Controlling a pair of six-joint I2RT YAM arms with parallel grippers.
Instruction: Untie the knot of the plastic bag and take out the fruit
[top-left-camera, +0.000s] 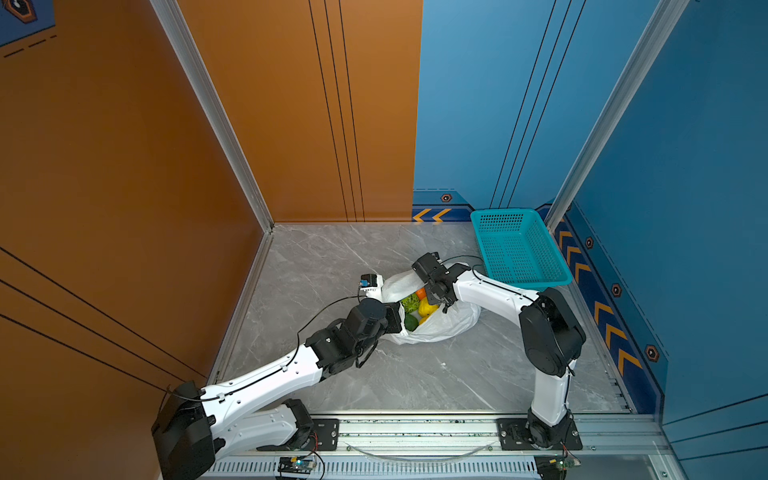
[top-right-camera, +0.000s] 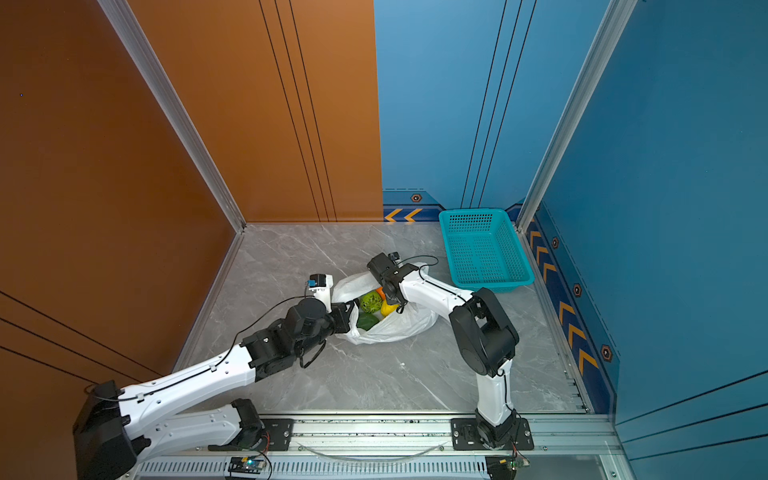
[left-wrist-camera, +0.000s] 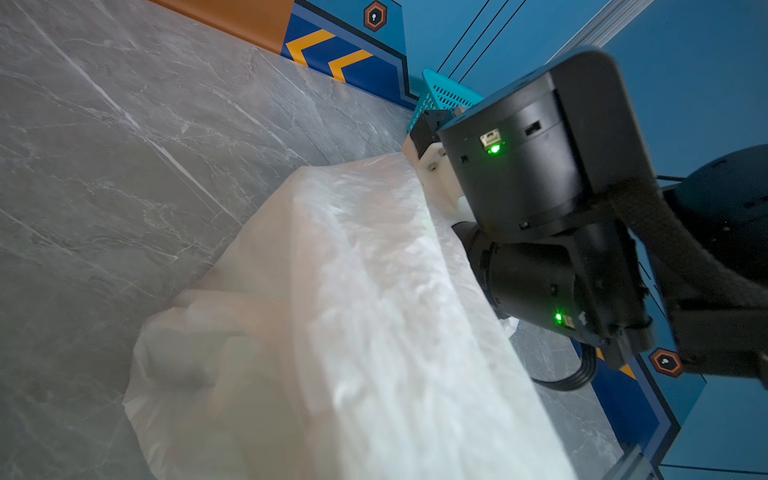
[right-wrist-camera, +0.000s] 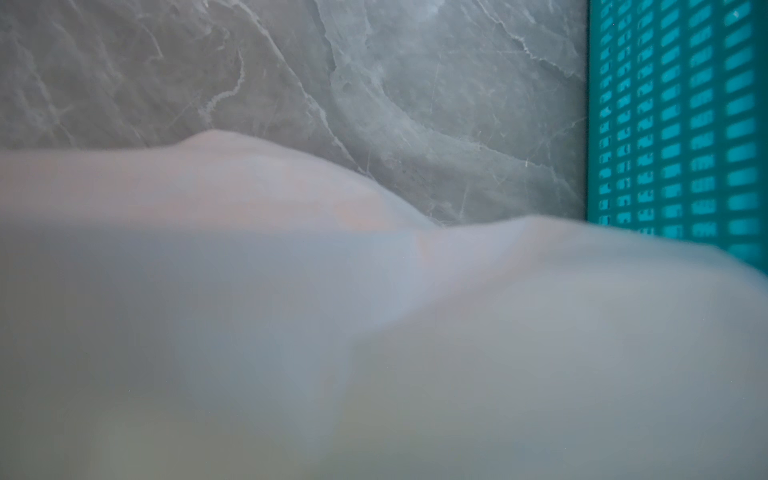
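Observation:
The white plastic bag (top-left-camera: 444, 324) lies opened on the grey floor, with green fruit (top-right-camera: 369, 302), yellow fruit (top-right-camera: 389, 309) and orange fruit (top-left-camera: 421, 293) showing inside. My left gripper (top-left-camera: 393, 316) is at the bag's left edge; its tips are hidden, and white film covers the lower middle of the left wrist view (left-wrist-camera: 352, 304). My right gripper (top-right-camera: 392, 292) is over the bag's opening, its tips hidden by the bag. The right wrist view shows blurred white film (right-wrist-camera: 320, 320) close up. Whether either gripper is open or shut can't be made out.
An empty teal basket (top-left-camera: 520, 248) stands at the back right, close to the bag and my right arm. The floor is clear at the back left and in front of the bag. Orange and blue walls enclose the space.

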